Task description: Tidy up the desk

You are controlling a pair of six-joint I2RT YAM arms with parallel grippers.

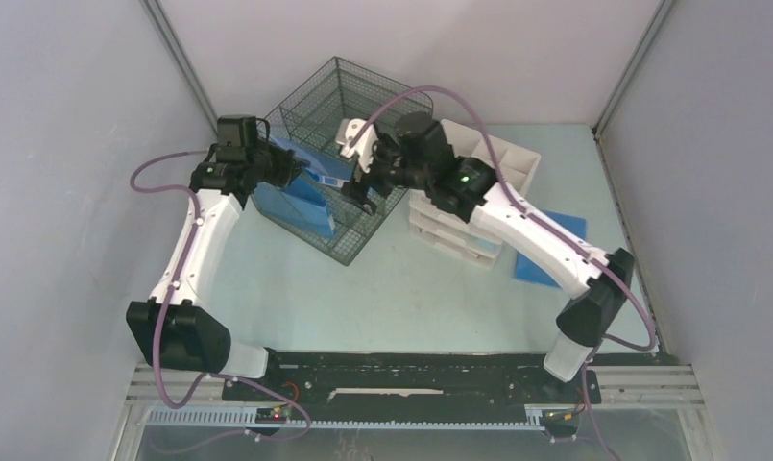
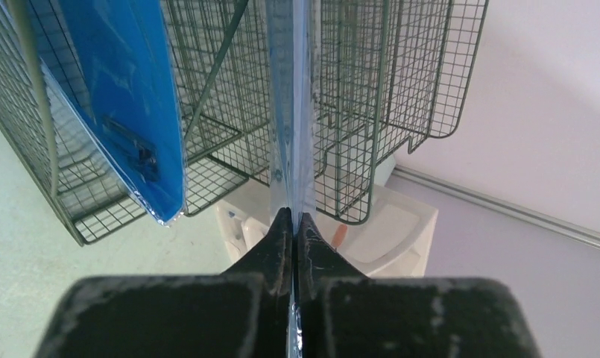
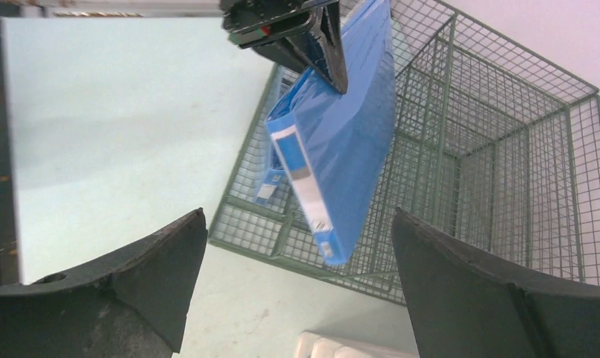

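A wire rack (image 1: 358,245) with several compartments stands at the back of the desk, blue folders (image 1: 296,213) in it. In the left wrist view my left gripper is shut on a thin blue folder (image 2: 292,112) held edge-on above the rack. Another blue folder (image 2: 129,89) stands in the rack beside it. The right wrist view shows the held folder's labelled spine (image 3: 308,190) facing my right gripper, which is open with nothing between its fingers.
A white stepped organizer (image 1: 497,173) stands right of the rack. A blue flat item (image 1: 550,259) lies at the desk's right. The front middle of the desk (image 1: 392,307) is clear. Walls bound both sides.
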